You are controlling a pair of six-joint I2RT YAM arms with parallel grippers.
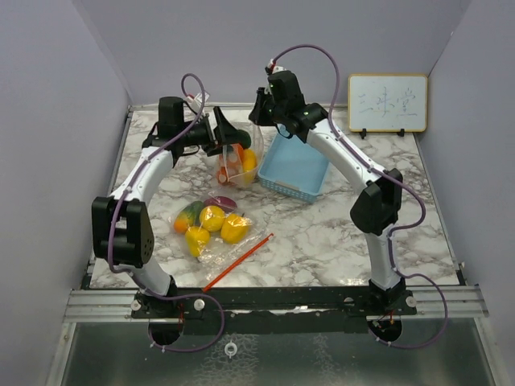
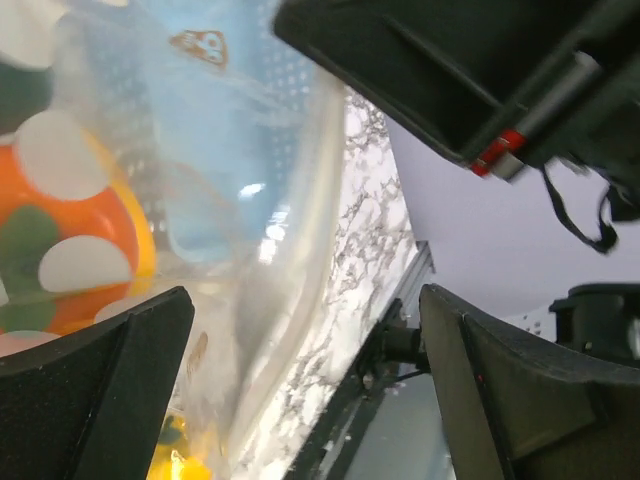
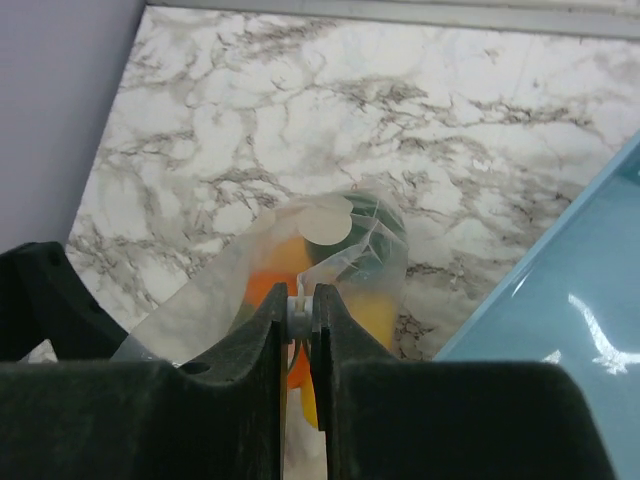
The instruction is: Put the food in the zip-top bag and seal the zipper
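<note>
The clear bag [image 1: 256, 143] of food stands at the back centre, beside the blue basket. Through its film show an orange white-spotted food [image 2: 118, 215], a yellow one [image 1: 249, 161] and a dark green one [image 3: 362, 228]. Open at the bag's left side is my left gripper [image 1: 220, 129]; its fingers [image 2: 110, 375] stand wide apart, and the loose film [image 2: 285, 250] lies ahead of them. My right gripper is shut on the bag's rim at the upper right, drawing the film up to a point between its fingertips.
The blue basket [image 1: 294, 191] stands close to the bag's right. Nearer the front left lies another clear bag [image 1: 216, 256] with several foods, beside an orange stick [image 1: 239, 262]. A whiteboard [image 1: 387, 103] is at the back right. The right-hand tabletop is clear.
</note>
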